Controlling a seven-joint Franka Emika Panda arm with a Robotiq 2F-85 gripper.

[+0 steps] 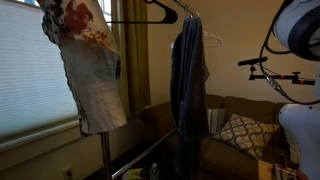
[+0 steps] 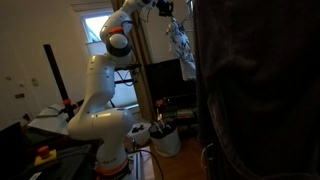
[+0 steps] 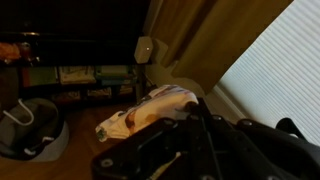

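Observation:
A light garment with a red floral part [image 1: 95, 75] hangs at the upper left in exterior view 1. In the wrist view, pale cloth with orange marks [image 3: 150, 110] lies close to the fingertips of my gripper. The gripper is shut; whether any cloth is pinched between its fingers is too dark to tell. Exterior view 2 shows the white arm [image 2: 92, 95] reaching up, and patterned cloth [image 2: 181, 42] hanging below its raised end. A dark garment [image 1: 188, 85] hangs right of the floral one. Near it is a black hanger [image 1: 150, 14].
A metal stand pole [image 1: 106, 155] rises below the floral garment. Behind are a brown sofa with a patterned cushion [image 1: 245, 135] and a window blind [image 1: 35, 85]. A bin [image 3: 35, 133] and a shelf of books [image 3: 85, 75] appear in the wrist view.

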